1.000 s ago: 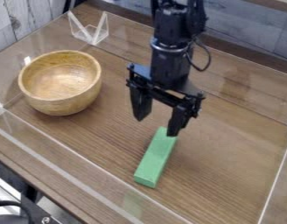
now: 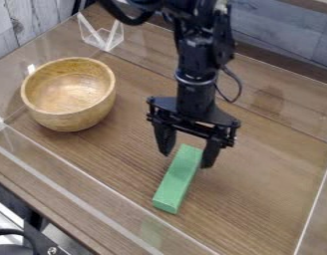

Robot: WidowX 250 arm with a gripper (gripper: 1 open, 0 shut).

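Observation:
A green rectangular block (image 2: 177, 181) lies flat on the wooden table, angled from lower left up to the right. My black gripper (image 2: 190, 139) is open just above and behind the block's far end, its two fingers spread left and right, with nothing seen held.
A wooden bowl (image 2: 72, 92) stands at the left. A clear acrylic stand (image 2: 104, 30) is at the back left. The table (image 2: 266, 199) is clear on the right, with a dark edge at the lower left.
The arm has come slightly forward toward the block, and the gripper has turned so its fingers sit more level. The block has not visibly moved.

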